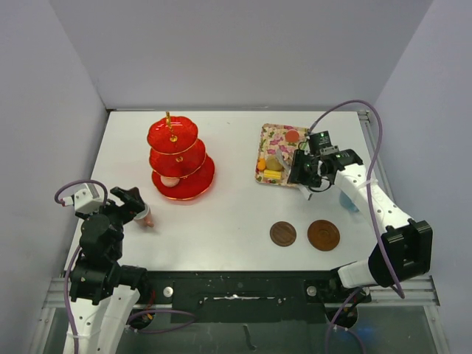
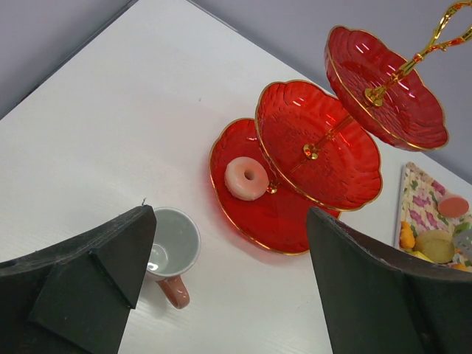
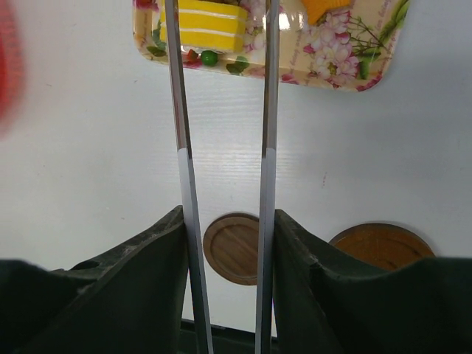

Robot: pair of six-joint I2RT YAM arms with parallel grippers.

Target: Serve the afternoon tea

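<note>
A red three-tier stand (image 1: 171, 133) with gold trim stands back left, a pink donut (image 2: 247, 184) on its bottom plate. My left gripper (image 1: 125, 200) is open over a grey mug (image 2: 172, 242) with a brown handle, nothing between its fingers. At right, a floral tray (image 1: 276, 136) holds small foods, including a yellow cake slice (image 3: 211, 28). My right gripper (image 1: 289, 164) hangs over the tray, holding a pair of metal tongs; the tongs' long arms stand apart in the right wrist view, their tips out of frame, so a grasp by the tongs is not clear.
Two brown coasters (image 1: 283, 234) (image 1: 323, 234) lie at front right. A blue item (image 1: 349, 200) is partly hidden by the right arm. The middle of the table is clear.
</note>
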